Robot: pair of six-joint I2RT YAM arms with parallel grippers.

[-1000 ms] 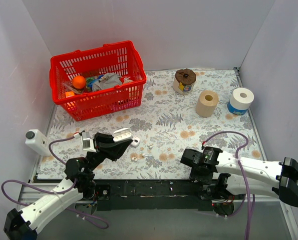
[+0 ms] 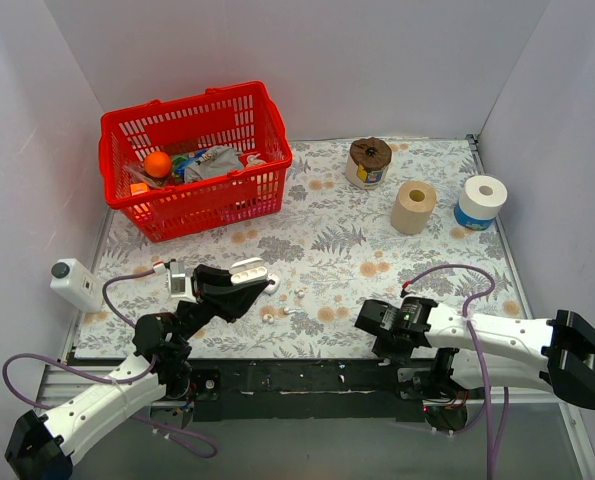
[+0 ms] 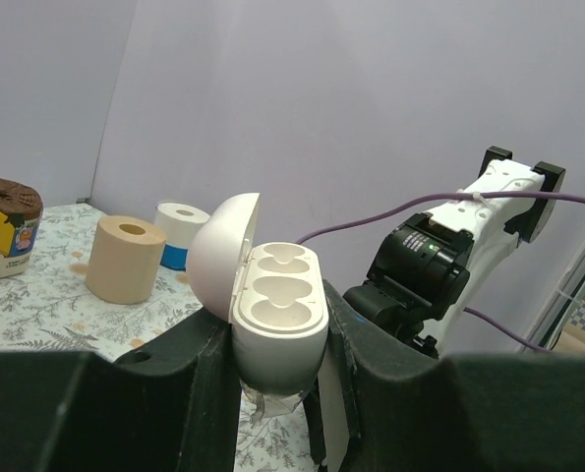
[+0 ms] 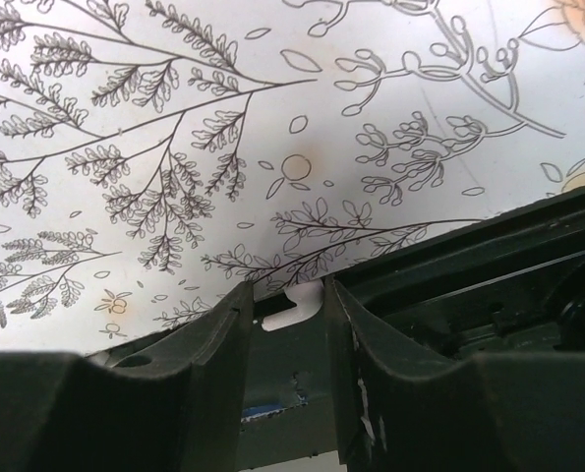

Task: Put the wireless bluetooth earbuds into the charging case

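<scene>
A white charging case (image 3: 280, 315) with its lid (image 3: 223, 251) raised is clamped upright by my left gripper (image 2: 245, 288) above the table's left part. Its wells look empty in the left wrist view. At the front edge of the table, my right gripper points downward, partly open. A white earbud (image 4: 300, 305) shows between its fingertips, nearer the right one; whether they touch it I cannot tell. From above, the right arm hides that earbud. Small white pieces (image 2: 268, 318) lie on the cloth near the case, too small to identify surely.
A red basket (image 2: 197, 212) with assorted items stands at the back left. Along the back right are a brown-topped tub (image 2: 368, 165), a tan roll (image 2: 413, 208) and a white roll (image 2: 481, 200). A dark trough (image 4: 449, 315) runs along the table's front edge. The middle is clear.
The right arm has shifted slightly left. Left arm and case look nearly still.
</scene>
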